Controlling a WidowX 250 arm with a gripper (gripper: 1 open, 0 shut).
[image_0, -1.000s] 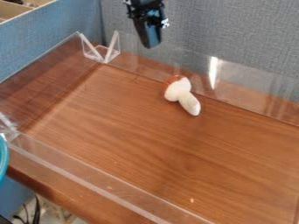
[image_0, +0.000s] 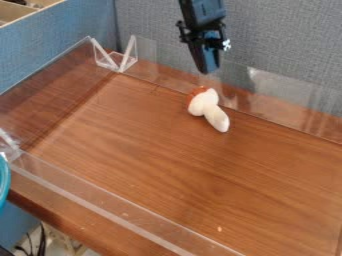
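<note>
My dark gripper (image_0: 209, 58) hangs in the upper middle of the camera view, pointing down, above and just behind a white mushroom toy with a red-orange patch (image_0: 207, 108). The toy lies on the wooden tabletop (image_0: 174, 180), near its back. The gripper looks shut, with nothing visible between its fingers, and is apart from the toy.
A clear plastic rail lines the table's edges, with a clear bracket (image_0: 115, 60) at the back left. Blue-grey padded walls stand behind and at left. A cyan round object (image_0: 4, 182) is at the left edge. Most of the tabletop is clear.
The gripper has moved to the right and down, from above the back left toward a place over the mushroom toy. The toy has not moved.
</note>
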